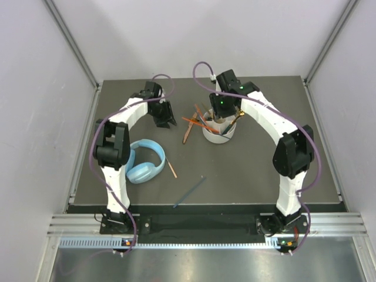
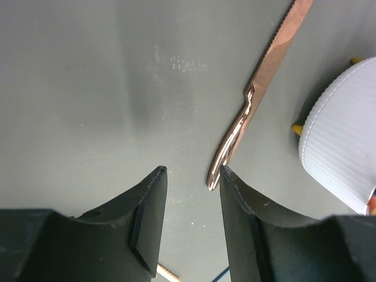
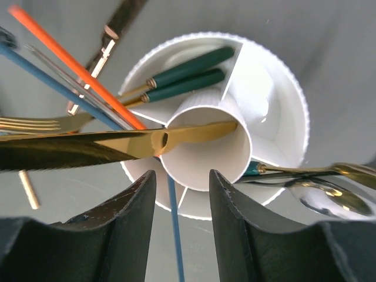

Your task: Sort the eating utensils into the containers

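Note:
A white divided container point(image 3: 276, 106) holds several utensils: gold knife point(image 3: 106, 147), orange and blue chopsticks, green-handled pieces, spoons point(image 3: 320, 194). My right gripper is over it, part open, with a blue chopstick visible between its fingertips. My left gripper is open and empty above the table, left of the container. A copper knife point(image 2: 264, 76) lies on the table between them. A light chopstick point(image 1: 171, 167) and a dark blue one point(image 1: 189, 191) lie toward the front.
Light blue headphones point(image 1: 145, 173) lie at the left, in front of my left arm. The table's right and front right are clear.

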